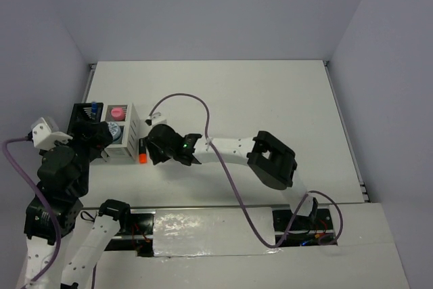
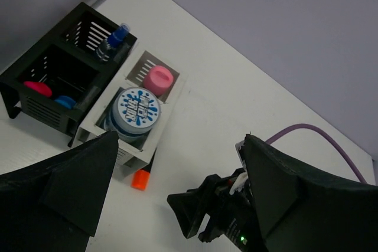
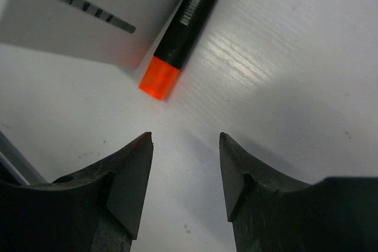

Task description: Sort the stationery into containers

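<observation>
An orange-and-black highlighter point(image 3: 180, 33) lies flat on the table, along the side of the white basket point(image 2: 167, 107). My right gripper hovers just short of its orange end, fingers apart and nothing between them. Inside the white basket sit a round tub with a blue-splashed lid point(image 2: 137, 110) and a pink item point(image 2: 158, 79). The black basket point(image 2: 35, 110) beside it holds a blue-capped bottle point(image 2: 112, 42), a red item point(image 2: 38, 88) and a blue item point(image 2: 65, 101). Above and to the left of the baskets, my left gripper is open and empty.
The middle and right of the white table point(image 1: 270, 106) are clear. Walls point(image 1: 216, 11) stand at the back and sides. In the top view, my left arm partly covers the black basket.
</observation>
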